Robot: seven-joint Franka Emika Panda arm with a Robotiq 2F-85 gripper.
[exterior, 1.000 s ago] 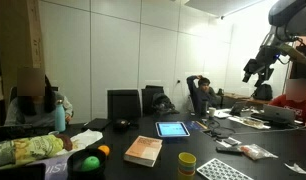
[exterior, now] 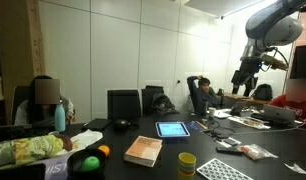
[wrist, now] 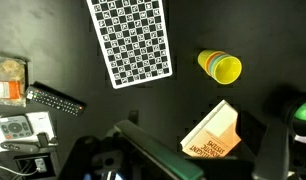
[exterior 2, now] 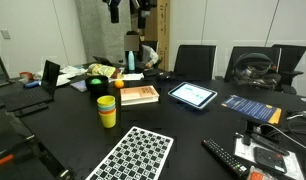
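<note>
High over the right side of the table in exterior view 1, my gripper (exterior: 243, 89) hangs open and empty, fingers pointing down. At the top of exterior view 2 the gripper (exterior 2: 128, 18) shows only in part. Below it on the table stands a yellow cup (wrist: 222, 67), apparently stacked with green and orange ones (exterior 2: 108, 112). A white checkered board (wrist: 131, 40) lies flat nearby. An orange-and-white book (wrist: 213, 134) is partly hidden by the gripper in the wrist view. The black bowl (exterior: 87, 167) holds something green (exterior: 90, 163). Nothing touches the gripper.
An orange ball (exterior: 104, 150) is beside the bowl. Behind the book lies a tablet (exterior: 173, 129). A black remote-like bar (exterior 2: 225, 157), a clear bag (wrist: 8, 80) and cabled devices occupy one side. Bare table surrounds the cup. People sit around the table.
In exterior view 1 my gripper has moved a little down and to the left, staying well above the table. The objects on the table have not moved.
</note>
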